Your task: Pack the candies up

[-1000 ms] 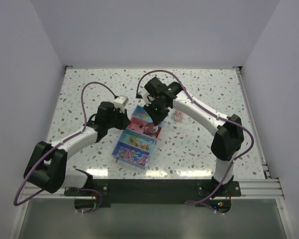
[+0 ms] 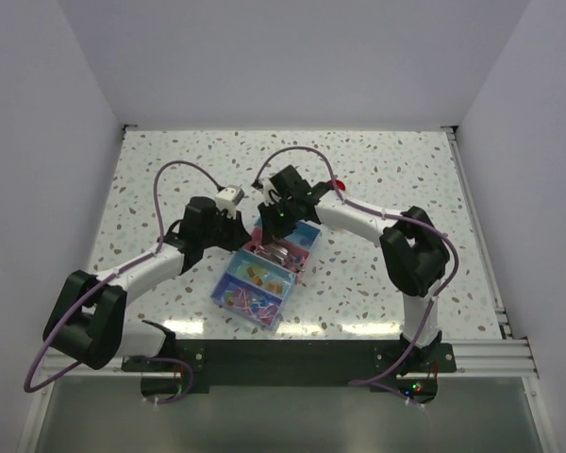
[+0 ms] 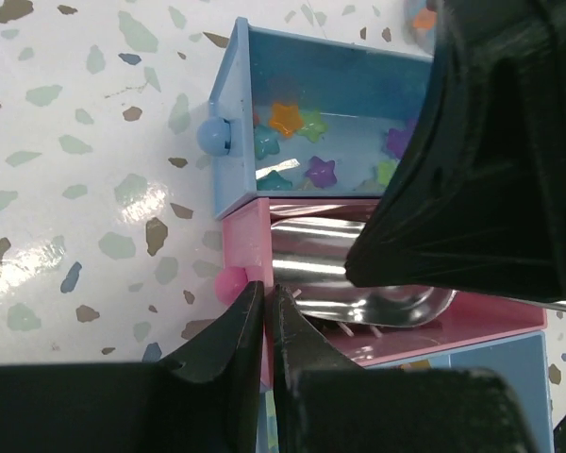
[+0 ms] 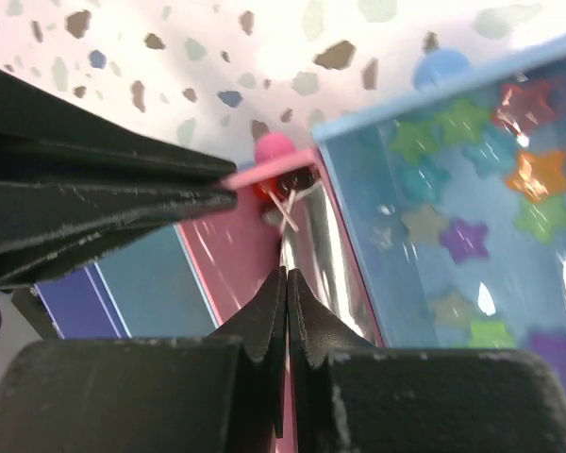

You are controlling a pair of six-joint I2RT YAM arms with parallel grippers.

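A metal scoop [image 3: 340, 274] lies in the pink compartment [image 3: 481, 316] of a row of joined boxes. My left gripper is shut on that compartment's near wall, beside a pink knob [image 3: 230, 283]. Over the same compartment, my right gripper is shut, with nothing showing between its fingers. Star candies [image 4: 465, 239] lie in the blue compartment [image 3: 340, 57] at the far end. In the top view, yellowish candies [image 2: 264, 276] sit in the lighter blue compartment and pinkish ones [image 2: 250, 305] in the purple-blue one. Some red and dark pieces [image 4: 297, 179] show beside the scoop.
Behind the right arm, a red item [image 2: 337, 185] shows on the speckled table [image 2: 406, 170], and a clear container [image 2: 333, 226] is partly hidden. Both grippers stand close together over the boxes. The table's right side is open.
My right gripper has moved left and lower over the pink compartment. The scoop, earlier beneath it and tilted, now lies along the compartment. The boxes have turned slightly. My left gripper has barely moved.
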